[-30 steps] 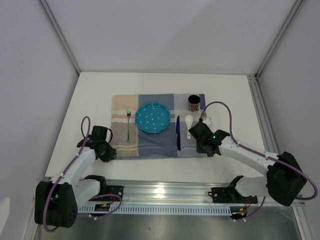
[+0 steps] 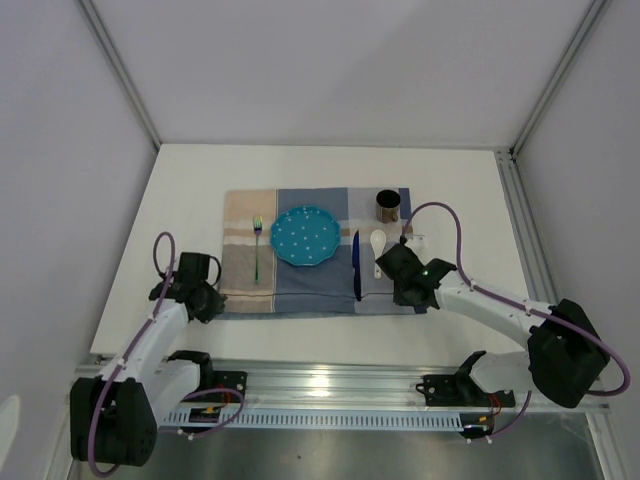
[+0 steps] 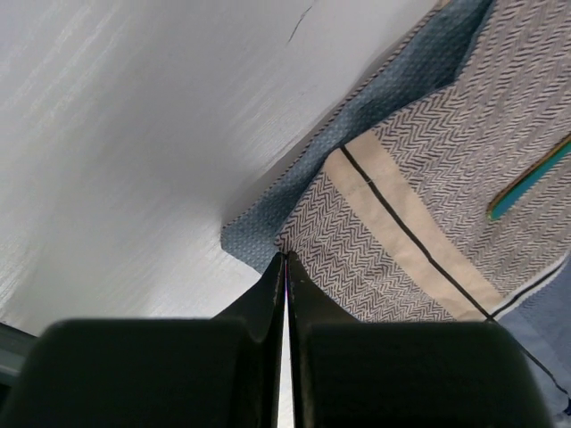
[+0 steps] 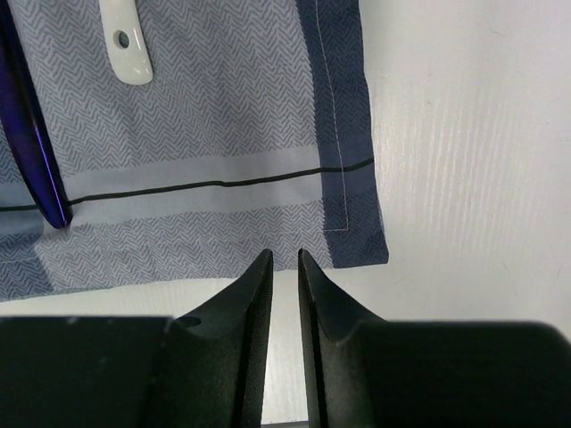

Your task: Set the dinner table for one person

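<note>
A striped placemat (image 2: 300, 200) lies on the white table, holding a blue dotted plate (image 2: 305, 235), a fork (image 2: 257, 250) left of it, a dark blue knife (image 2: 356, 265) and a white spoon (image 2: 378, 250) to its right, and a dark mug (image 2: 388, 205) at upper right. My left gripper is shut at the mat's lower left corner; whether fabric is between its fingertips is hard to tell. My right gripper is slightly open above the mat's lower right part, nothing between its fingers.
Bare white table (image 2: 460, 200) surrounds the mat, with metal rails along the sides and front.
My left arm has shifted slightly to the left and up in the top view. The objects on the mat look unmoved.
</note>
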